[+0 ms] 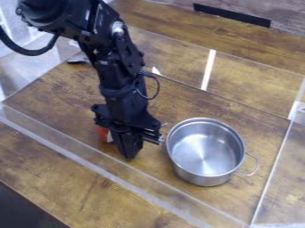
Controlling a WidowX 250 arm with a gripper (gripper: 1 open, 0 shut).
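Observation:
My black gripper (128,141) is low over the wooden table, just left of a steel pot (205,151) with wire handles. A reddish object (103,134) with a pale part sits behind the gripper at its left, mostly hidden. The fingers point down; whether anything is between them I cannot tell.
The wooden surface (48,160) is clear at the front left and behind the pot. A clear partition edge runs diagonally along the front. A small dark and white item lies at the upper left, partly behind the arm.

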